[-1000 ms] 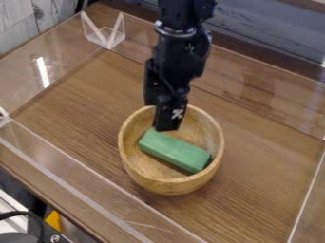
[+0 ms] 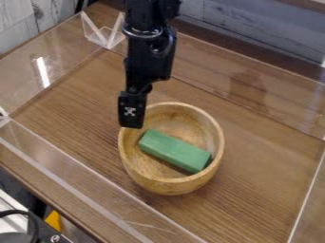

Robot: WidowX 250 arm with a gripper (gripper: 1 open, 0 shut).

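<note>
My black gripper (image 2: pixel 132 106) hangs open at the upper left rim of a round wooden bowl (image 2: pixel 210 127), angled down from the arm at the top centre. I see nothing between its fingers. A green rectangular block (image 2: pixel 176 151) lies tilted diagonally inside the bowl, below and to the right of the gripper.
The wooden table (image 2: pixel 260 185) is clear to the right and left of the bowl. A clear plastic object (image 2: pixel 105 27) stands at the back left. A black cable and a small yellow item (image 2: pixel 52 220) are at the lower left edge.
My gripper has moved leftward, from over the bowl's middle and right part to its upper left rim. The bowl and green block look unmoved.
</note>
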